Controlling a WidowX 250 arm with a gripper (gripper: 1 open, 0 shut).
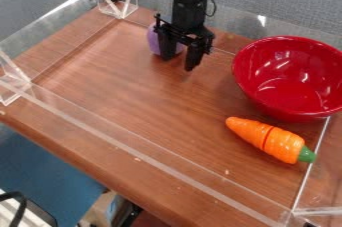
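Observation:
My black gripper (179, 45) hangs over the back middle of the wooden tray, its fingers around or just in front of a purple object (154, 37), which it partly hides. Whether the fingers grip it cannot be told. A red bowl (287, 76) sits at the right, and an orange toy carrot (267, 138) with a green tip lies in the front right.
Clear low walls (14, 80) border the wooden surface (107, 101). The left and middle of the surface are free. The bowl takes up the back right corner.

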